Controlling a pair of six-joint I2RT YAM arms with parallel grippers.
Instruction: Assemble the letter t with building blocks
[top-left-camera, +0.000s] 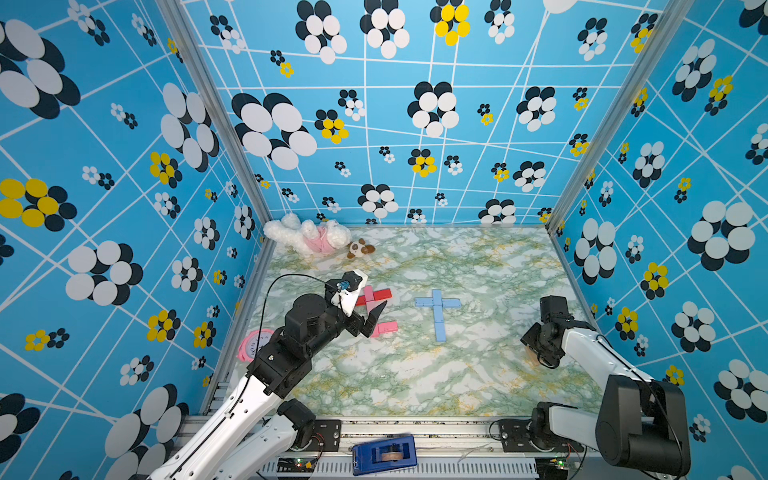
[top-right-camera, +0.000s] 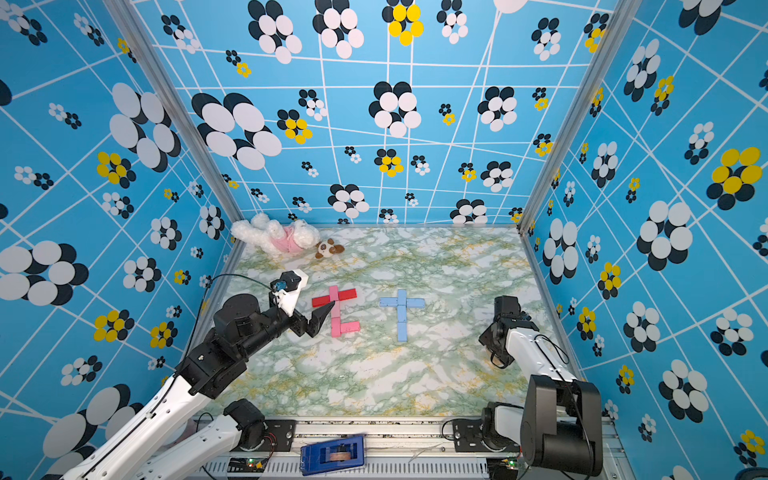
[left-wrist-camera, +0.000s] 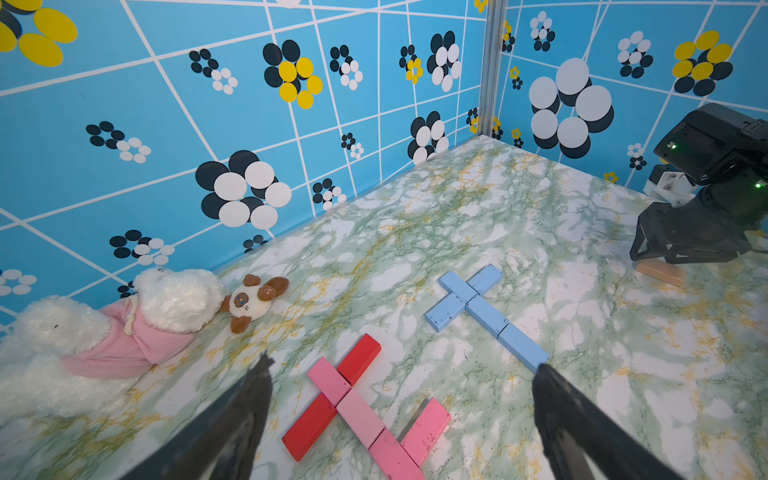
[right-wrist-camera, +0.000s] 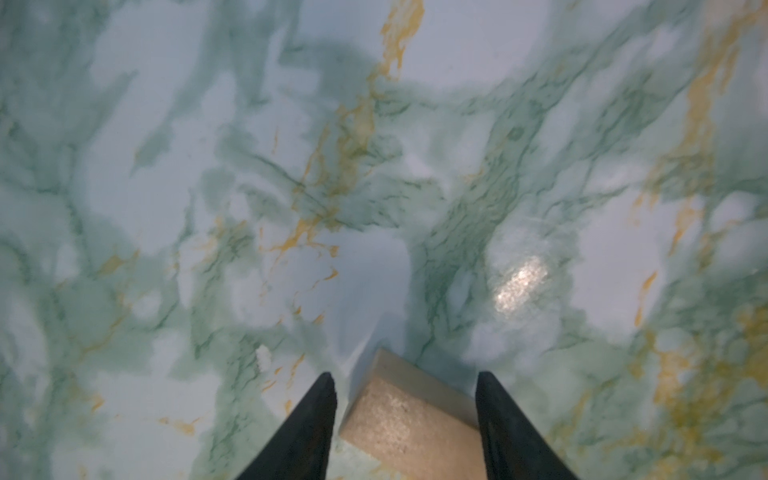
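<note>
Red and pink blocks (left-wrist-camera: 360, 415) form a t with a foot, left of centre on the marble table. Right of them, light-blue blocks (top-right-camera: 401, 320) form a cross with a longer lower stem. My left gripper hangs open above the pink-and-red letter, nothing between its fingers. On the right, my right gripper is low over a tan wooden block (right-wrist-camera: 412, 432), its fingers apart on either side of the block's end; whether they touch it I cannot tell.
A white-and-pink plush toy (top-left-camera: 320, 240) and a small brown-white toy (top-left-camera: 360, 248) lie at the back left. A pink round object (top-left-camera: 248, 345) is at the left edge. The table's centre front and back right are clear.
</note>
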